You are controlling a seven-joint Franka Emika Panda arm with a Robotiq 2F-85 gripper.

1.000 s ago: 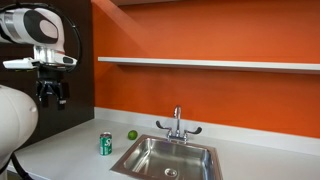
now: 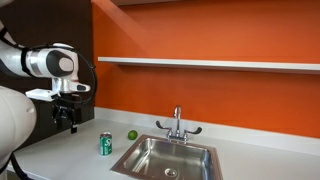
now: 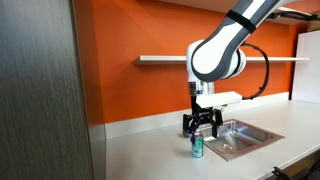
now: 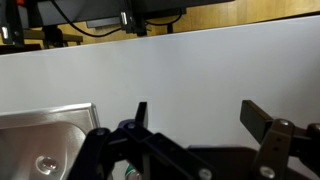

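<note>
My gripper (image 2: 66,122) hangs above the counter at the left, fingers apart and pointing down, nothing between its fingers. A green can (image 2: 105,144) stands upright on the counter to the gripper's right in exterior view 1. In exterior view 2 the same can (image 3: 198,147) shows just below the gripper (image 3: 203,130). Bare white counter lies between the gripper's fingertips (image 4: 194,108) in the wrist view. There, a sliver of green at the bottom edge is mostly hidden by the gripper. Behind the can sits a round green fruit, like a lime (image 2: 132,135).
A steel sink (image 2: 150,165) is set into the counter right of the can, with a faucet (image 2: 178,125) at its back. A white shelf (image 2: 210,65) runs along the orange wall. Clear counter lies right of the sink.
Over the last second my gripper has come down and shifted to the right in exterior view 1, closer to the counter. The can and the lime have stayed put.
</note>
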